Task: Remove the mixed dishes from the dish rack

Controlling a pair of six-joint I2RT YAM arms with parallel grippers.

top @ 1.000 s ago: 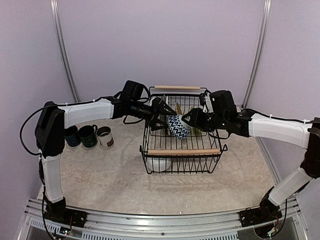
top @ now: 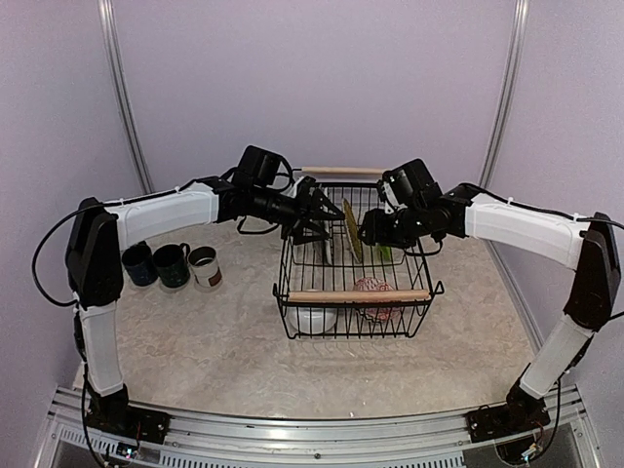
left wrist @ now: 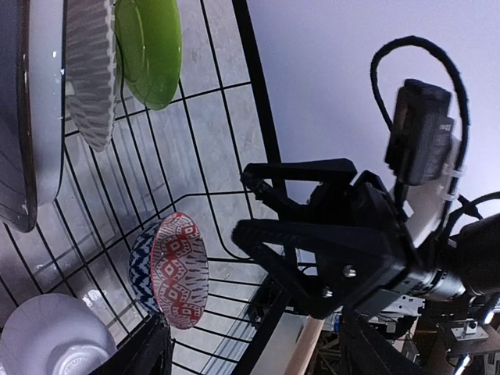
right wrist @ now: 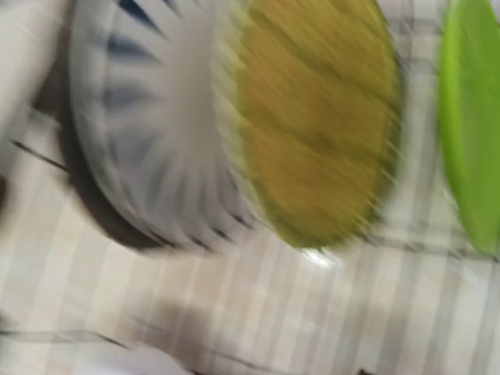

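Observation:
Over the dish rack (top: 361, 296) my two grippers face each other, the left (top: 322, 219) and the right (top: 370, 229), both open with no dish seen between their fingers. Plates stand upright beneath them: a yellow plate (right wrist: 316, 117), a blue-patterned white plate (right wrist: 141, 109) and a green plate (left wrist: 148, 47). Lower in the rack lie a red-and-blue patterned bowl (left wrist: 180, 266) and a white bowl (left wrist: 55, 340). The right wrist view is blurred.
Several mugs (top: 172, 266) stand on the counter (top: 195, 341) left of the rack. The counter in front of the rack and to its right is clear.
The patterned bowl, held up between the grippers a second ago, now lies lower in the rack. The right gripper has risen and turned; the left has shifted slightly.

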